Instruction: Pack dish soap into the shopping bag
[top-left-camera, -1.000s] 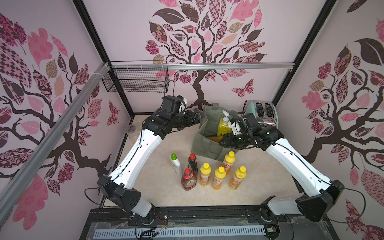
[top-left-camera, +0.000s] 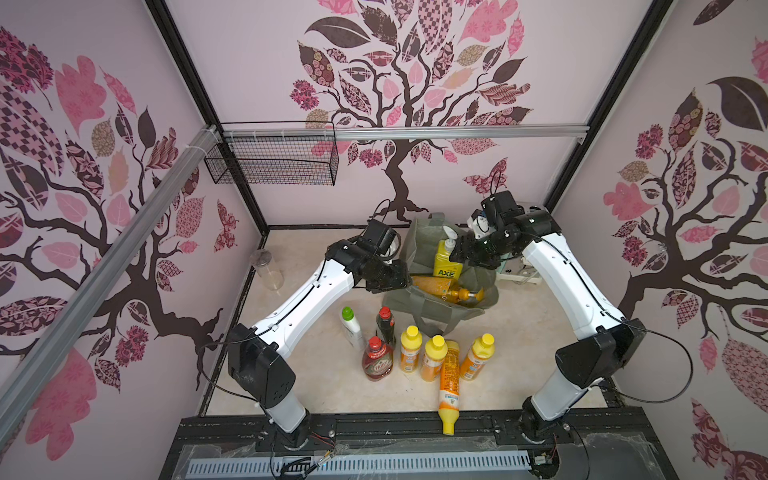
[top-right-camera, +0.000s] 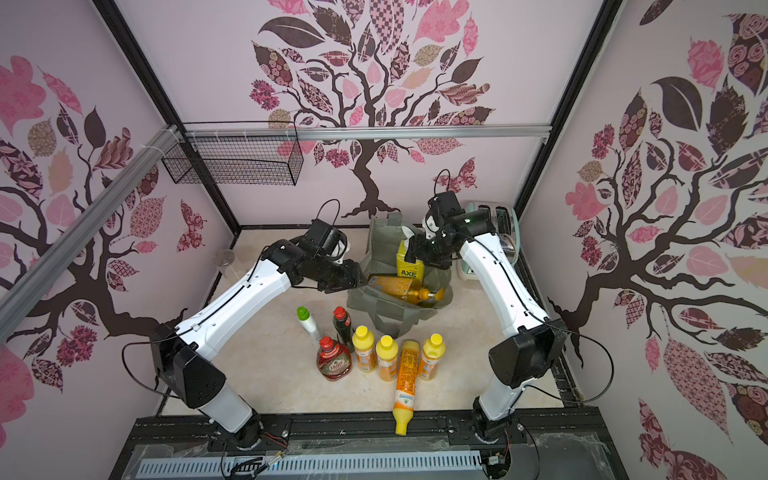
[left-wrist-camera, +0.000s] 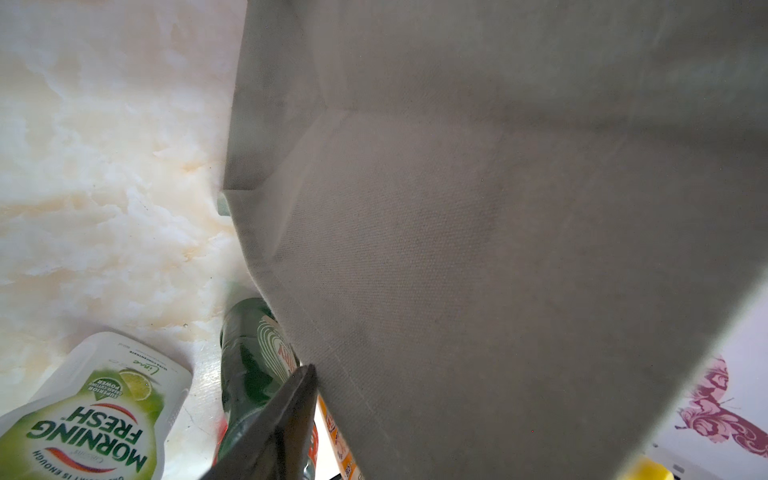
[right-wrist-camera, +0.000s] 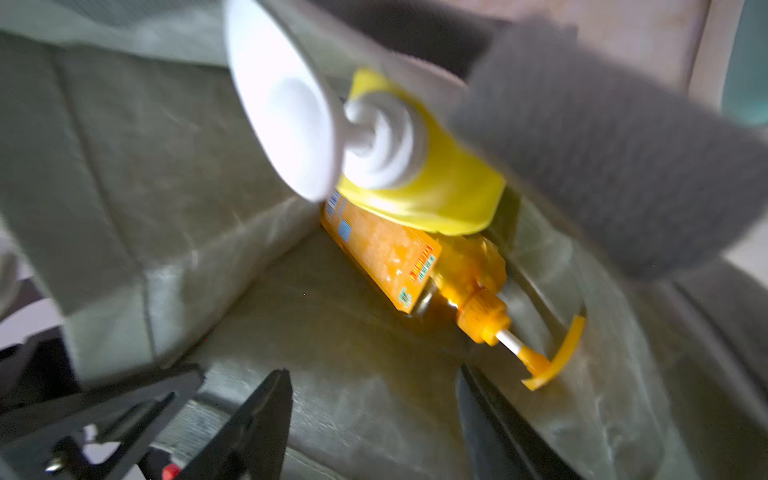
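Note:
The grey-green shopping bag (top-left-camera: 428, 308) stands open at mid-table. Inside it are a yellow AXE bottle (top-left-camera: 446, 260) with a white pump top and an orange pump bottle (right-wrist-camera: 384, 248) lying on its side. My left gripper (top-left-camera: 402, 276) is at the bag's left rim. Grey cloth fills most of the left wrist view; one finger (left-wrist-camera: 280, 428) shows, the other is hidden. Above the bag's right side, my right gripper has its fingers apart with nothing between them. Several dish soap bottles are in front of the bag, including a white green-capped one (left-wrist-camera: 88, 416).
An orange bottle (top-left-camera: 450, 376) lies toppled, its yellow cap past the table's front edge. Upright yellow-capped bottles (top-left-camera: 410, 348) and a red-capped brown bottle (top-left-camera: 377, 360) crowd nearby. A toaster (top-right-camera: 494, 232) stands behind right; a clear jar (top-left-camera: 270, 272) is far left.
An orange bottle standing before the bag has toppled towards the front edge. My left gripper came down and right to the bag's rim. My right gripper moved back and to the right over the bag.

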